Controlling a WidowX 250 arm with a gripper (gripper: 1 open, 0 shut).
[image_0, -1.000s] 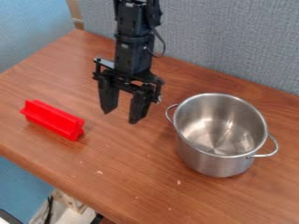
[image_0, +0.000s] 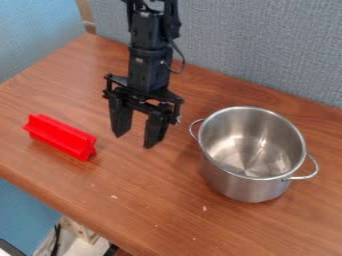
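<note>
My black gripper (image_0: 138, 125) hangs over the middle of the wooden table, its two fingers spread apart and pointing down, with nothing visible between them. To its lower left a red elongated block (image_0: 60, 135) lies on the table. To its right stands an empty steel pot (image_0: 251, 155) with two side handles.
The wooden table (image_0: 160, 210) has free room at the front and behind the gripper on the left. A grey textured wall (image_0: 267, 50) runs along the back. The table's left edge borders a light blue area.
The gripper has shifted slightly left and toward the front. The red block and the pot have not moved.
</note>
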